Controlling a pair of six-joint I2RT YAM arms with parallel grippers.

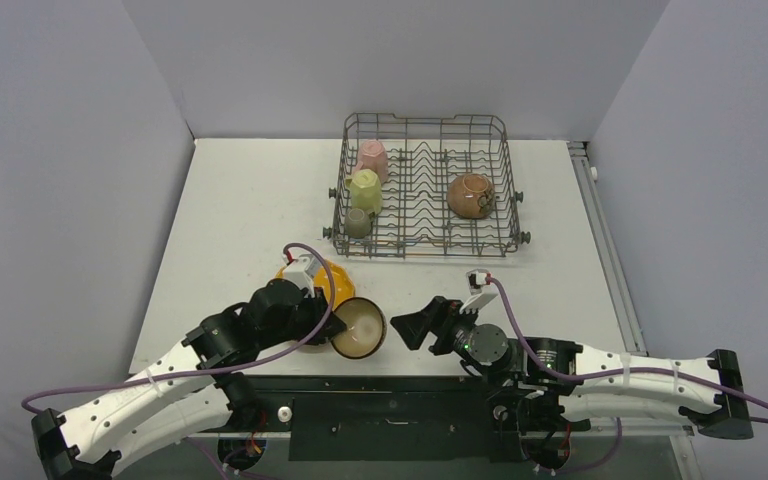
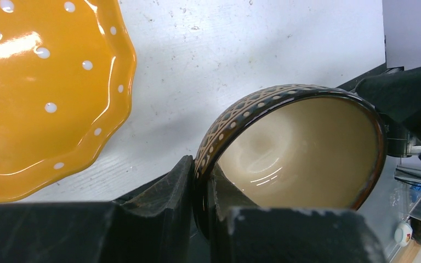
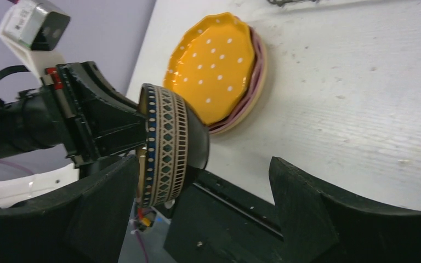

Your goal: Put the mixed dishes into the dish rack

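Observation:
A brown bowl point(image 1: 359, 328) with a cream inside and a patterned rim is tilted in the air near the front of the table. My left gripper is shut on its rim. Just right of the bowl, my right gripper point(image 1: 420, 325) stands open; in the right wrist view its fingers point(image 3: 307, 203) are wide apart, and the bowl point(image 3: 167, 145) shows beyond the left one. An orange dotted plate point(image 3: 211, 66) lies on top of a stack of plates, partly behind the left arm from above. The wire dish rack point(image 1: 420, 250) stands at the back.
Along the rack's left side sit a pink cup point(image 1: 372, 158), a green cup point(image 1: 364, 190) and a grey cup point(image 1: 357, 223). A brown bowl point(image 1: 471, 196) rests upside down on its right. The rack's middle and the table's right side are clear.

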